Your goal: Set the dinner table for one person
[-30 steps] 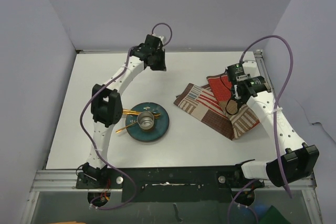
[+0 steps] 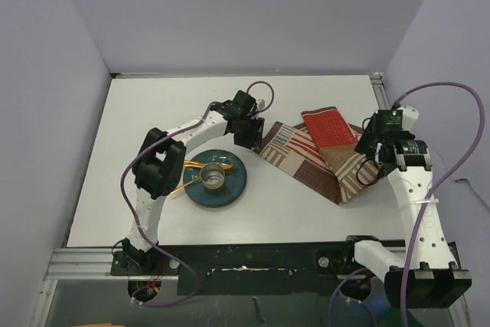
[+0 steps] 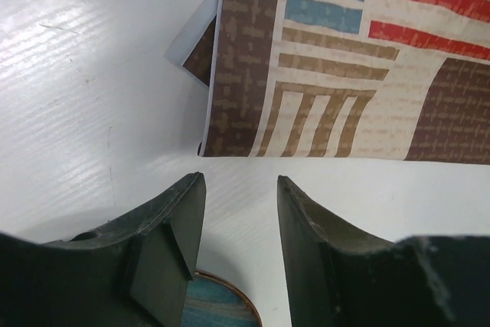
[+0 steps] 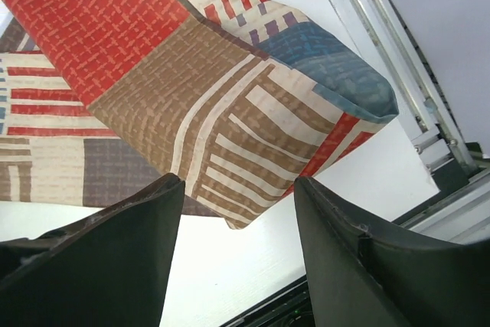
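Note:
A patterned cloth placemat (image 2: 306, 157) in red, brown, cream and blue lies crumpled and folded over itself on the right half of the table. In the left wrist view, my left gripper is open above bare table, just short of the cloth's left corner (image 3: 233, 132). The right gripper hangs over the cloth's folded right part (image 4: 245, 135), its fingers apart and nothing gripped. Left of the cloth stands a dark teal plate (image 2: 218, 198), with a metal cup (image 2: 213, 177) and gold cutlery (image 2: 191, 164) on it.
The white table (image 2: 115, 151) is bare at the far left and along the front. Metal rails (image 4: 383, 44) run along the table's right edge, close to the cloth. The plate's rim (image 3: 241, 296) shows below my left gripper.
My left gripper has come down from the back of the table to the cloth's left corner. The right gripper has moved right, over the cloth's right end. The plate has not moved, nor has the cloth's folded right part.

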